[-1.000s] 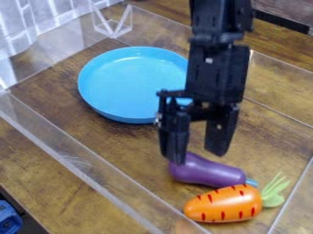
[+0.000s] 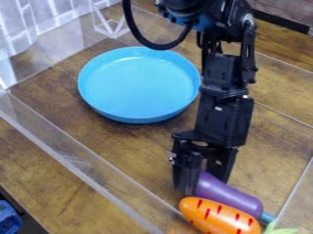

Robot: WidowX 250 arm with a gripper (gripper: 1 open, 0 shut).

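My black gripper (image 2: 199,174) reaches down at the lower centre, its fingers low over a purple eggplant (image 2: 229,196) toy and partly hiding its left end; whether they grip it is unclear. An orange carrot (image 2: 218,217) toy with red dashes lies just in front of the eggplant, at the bottom edge.
A blue plate (image 2: 132,80) sits on the wooden surface (image 2: 86,146) at the upper left. Clear plastic walls edge the area at left and right. A small blue object (image 2: 7,219) is at the lower left edge.
My gripper has come down onto the eggplant, and its fingers look closer together. The eggplant and carrot have shifted slightly.
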